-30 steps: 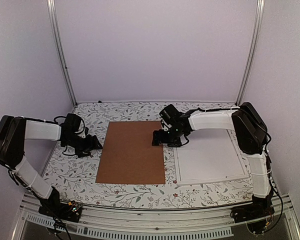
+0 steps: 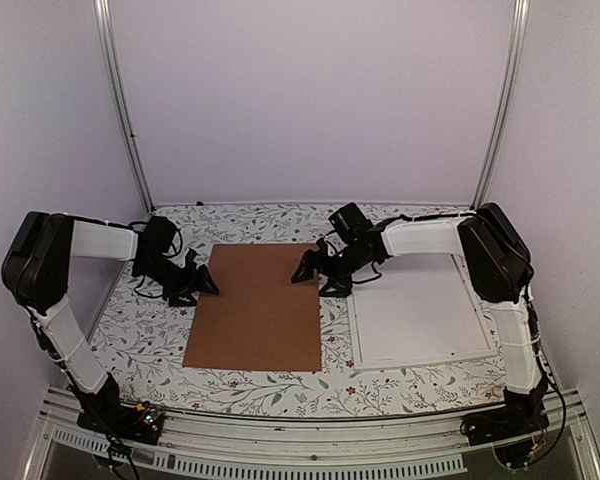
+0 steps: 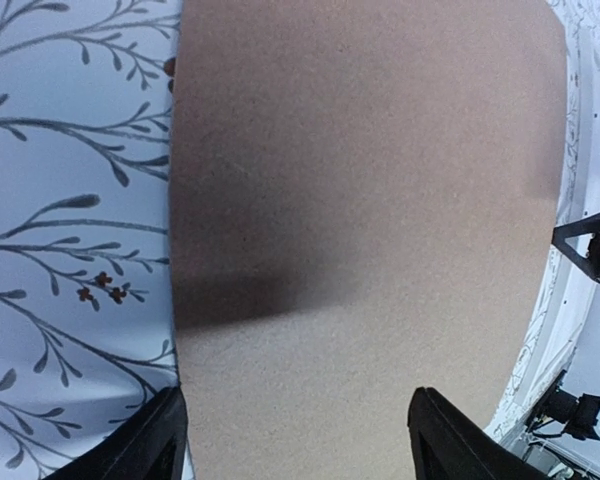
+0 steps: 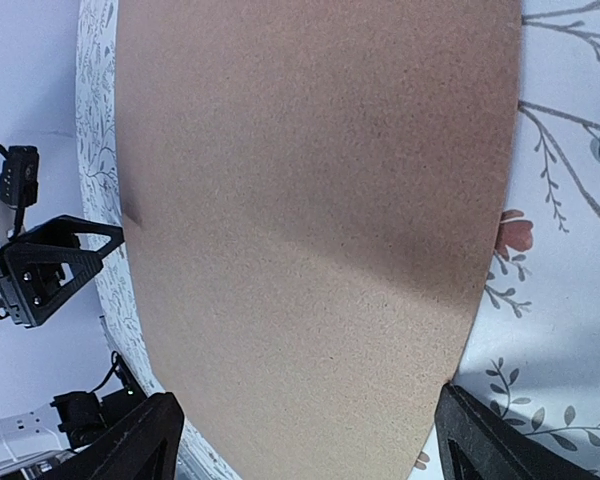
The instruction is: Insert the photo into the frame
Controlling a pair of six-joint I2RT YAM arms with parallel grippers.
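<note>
A brown square board (image 2: 252, 320) lies on the floral mat, its plain surface filling much of both wrist views. The white frame (image 2: 420, 320) lies to its right. My left gripper (image 2: 193, 285) is at the board's left edge; in the left wrist view its fingers (image 3: 440, 450) are apart, with the edge beside one fingertip. My right gripper (image 2: 320, 276) stands open at the board's right edge, one finger (image 4: 490, 450) against that edge in the right wrist view. Whether either touches the board firmly I cannot tell.
The floral mat (image 2: 140, 350) is bare around the board, with a strip at the front. Pale walls enclose the back and sides.
My left gripper has moved right onto the board's left edge. The board has shifted slightly left. My right gripper has moved a little, lately toward the left and up.
</note>
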